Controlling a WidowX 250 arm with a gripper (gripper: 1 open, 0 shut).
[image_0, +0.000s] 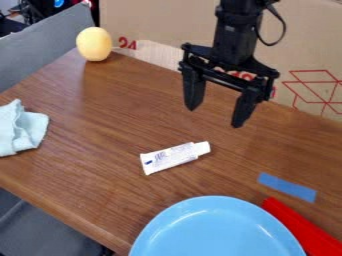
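My black gripper (217, 101) hangs open over the back middle of the wooden table (107, 140), nothing between its fingers. Below it and a little toward the front left lies a white tube (174, 156) with a blue label. A blue plate (214, 235) is at the front, and a red object (301, 225), partly cut off, lies beside it on the right.
A blue strip (286, 187) lies right of the tube. A light blue cloth (19, 128) is at the left edge, a yellow egg-shaped object (94, 43) at the back left. A cardboard panel (307, 65) stands behind. The middle left is clear.
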